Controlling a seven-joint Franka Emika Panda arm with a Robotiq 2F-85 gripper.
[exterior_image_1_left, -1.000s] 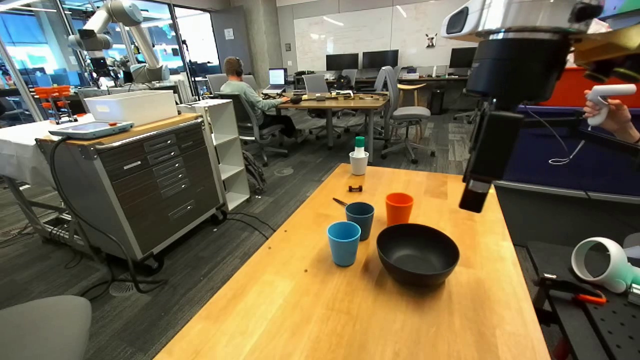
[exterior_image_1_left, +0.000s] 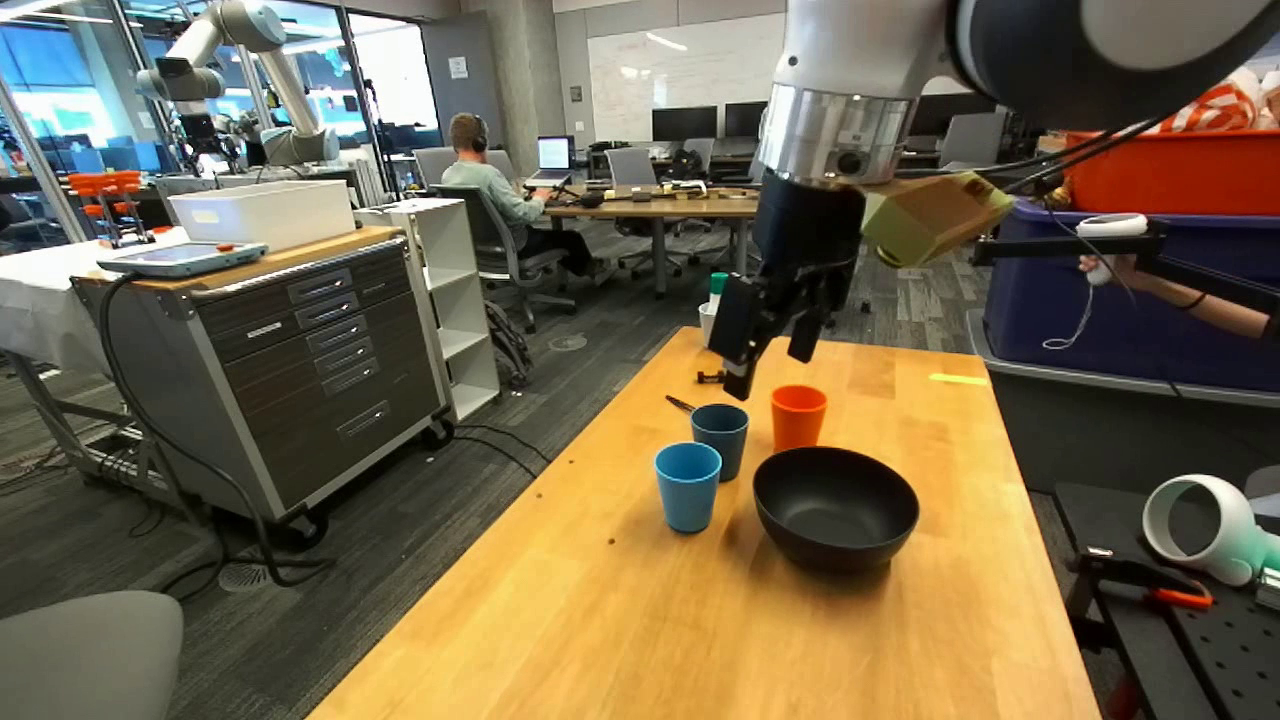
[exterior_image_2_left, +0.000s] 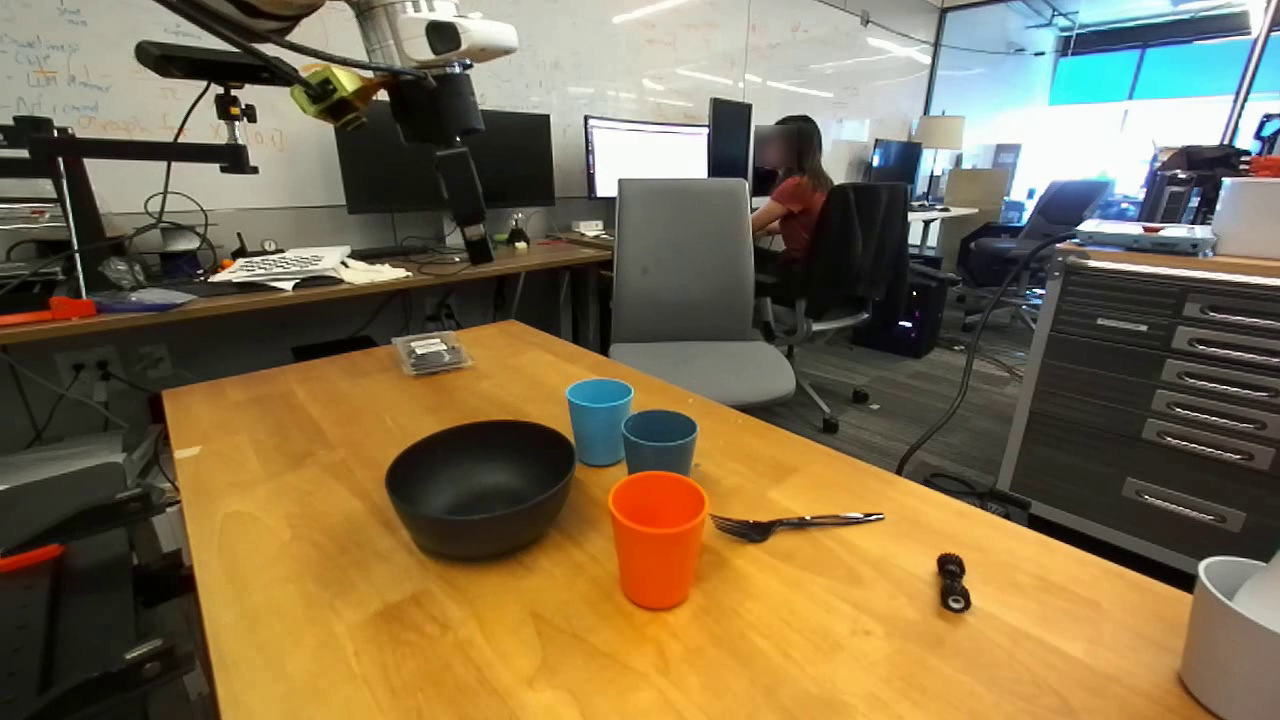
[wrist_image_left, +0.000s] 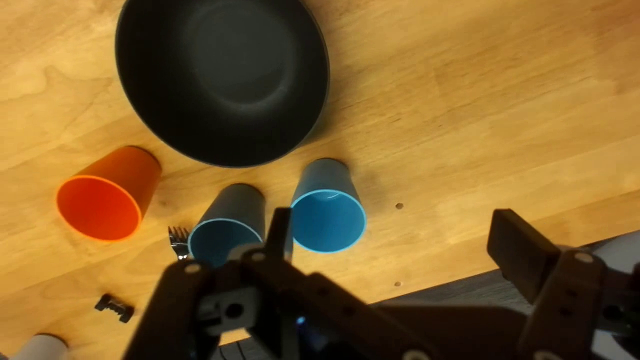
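My gripper hangs open above the table, its fingers wide apart with nothing held between them. From the wrist view, the light blue cup (wrist_image_left: 328, 222) shows beside the left finger, partly covered by it. The dark blue cup (wrist_image_left: 231, 219) stands left of that finger, its lower rim hidden by the gripper body. Farther left is an orange cup (wrist_image_left: 111, 195). A wide black bowl (exterior_image_1_left: 836, 506) sits close to the cups, empty inside. All three cups stand upright in exterior view 2, where the gripper (exterior_image_2_left: 477, 246) is high over the far side.
A fork (exterior_image_2_left: 798, 523) and a small black part (exterior_image_2_left: 954, 583) lie past the orange cup. A white container (exterior_image_2_left: 1236, 648) stands at the table end. Near the opposite end rests a clear packet (exterior_image_2_left: 431, 352). Bare wood (exterior_image_1_left: 672, 636) stretches beyond the light blue cup.
In exterior view 1 my gripper has swung left from over the table's right edge, and its angle has turned. The cups and bowl have stayed put.
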